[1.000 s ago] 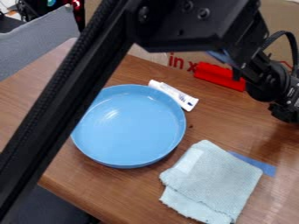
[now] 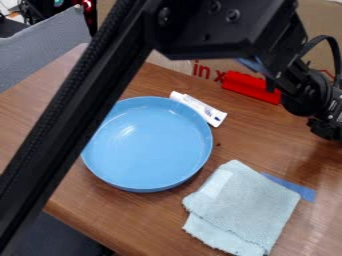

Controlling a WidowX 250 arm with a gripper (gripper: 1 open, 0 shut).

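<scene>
A blue round plate (image 2: 147, 145) lies on the wooden table (image 2: 54, 90). Behind its right side is a white tube with print (image 2: 198, 107). A folded pale blue cloth (image 2: 242, 210) lies at the front right, with a darker blue item (image 2: 297, 187) partly under it. A red rectangular object (image 2: 249, 88) rests at the back. The black arm spans the top and left of the view and runs down at the right edge, where its end is cut off; I cannot see the fingers.
A cardboard box (image 2: 321, 30) stands behind the table at the back right. A grey surface (image 2: 34, 55) is at the upper left. Bare wood shows between the cloth and the red object.
</scene>
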